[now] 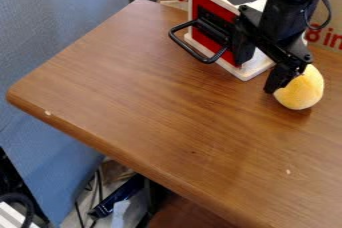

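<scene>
My black gripper (286, 64) hangs from the upper right, just above and behind a round yellow, bun-like soft object (302, 89) on the wooden table at the right. Its lower tip overlaps the object's upper left; whether it touches, and how far the fingers are apart, is unclear. A white and red toy oven-like box (211, 20) stands at the back, left of the gripper, with a black wire handle on its front.
The wooden table (147, 112) is clear across its left and front. A blue partition (54, 32) stands beyond the left edge, and a cardboard box (325, 34) is behind at the right.
</scene>
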